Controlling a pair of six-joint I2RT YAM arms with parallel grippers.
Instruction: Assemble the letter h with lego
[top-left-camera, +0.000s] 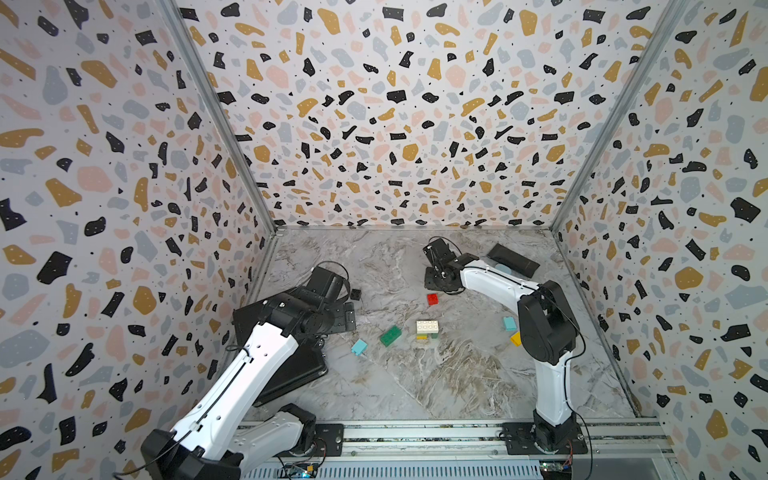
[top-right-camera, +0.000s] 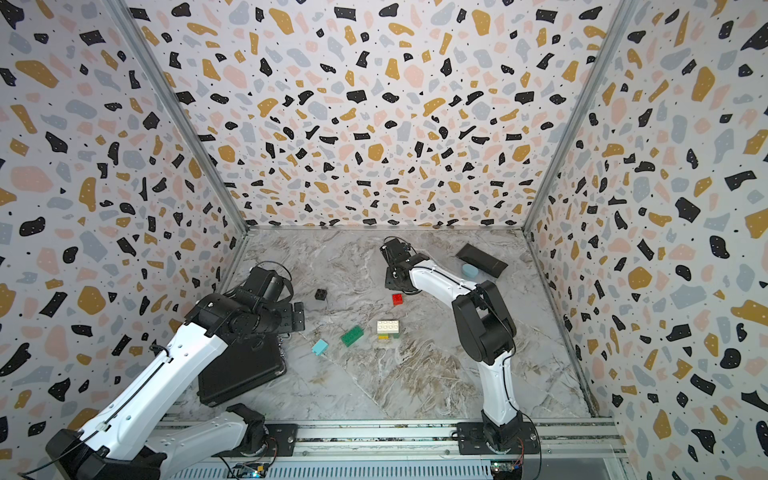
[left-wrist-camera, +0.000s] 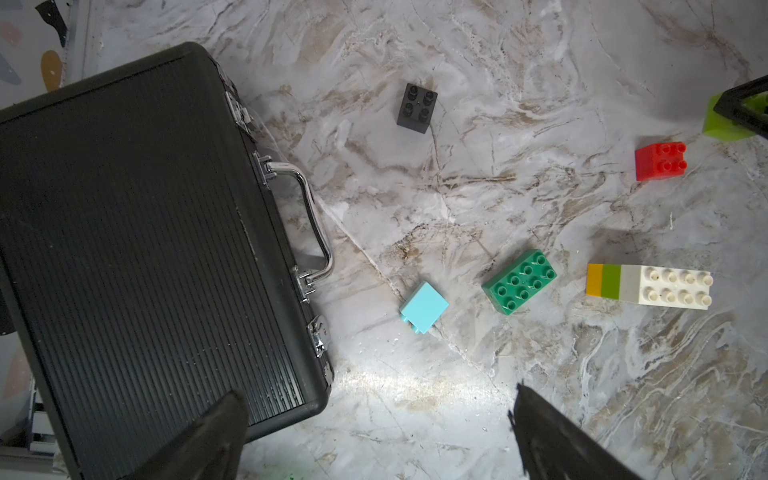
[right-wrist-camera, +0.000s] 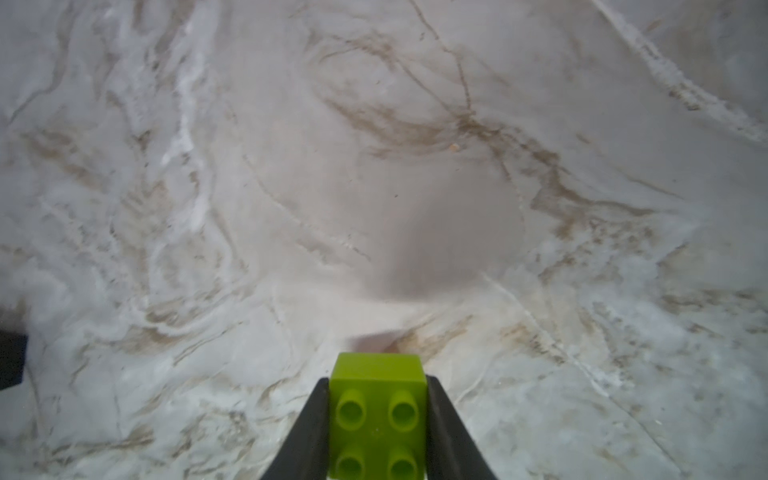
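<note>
Between the fingers of my right gripper is a lime green brick (right-wrist-camera: 377, 376), held above the table with its studs showing in the right wrist view. My left gripper stands open and empty over the left side. A partial build carries a long white brick (left-wrist-camera: 676, 287) on top, with lime (left-wrist-camera: 611, 281) and orange (left-wrist-camera: 594, 280) bricks beneath it. Loose on the table lie a red brick (left-wrist-camera: 659, 161), a dark green brick (left-wrist-camera: 519, 281), a light blue brick (left-wrist-camera: 424, 306) on its side and a black brick (left-wrist-camera: 417, 108).
A black case (left-wrist-camera: 144, 240) fills the left side under my left arm. Toward the right are another light blue brick (top-left-camera: 509, 323) and an orange brick (top-left-camera: 516, 338). A dark flat object (top-left-camera: 513, 261) lies at the back right. The front middle of the table is clear.
</note>
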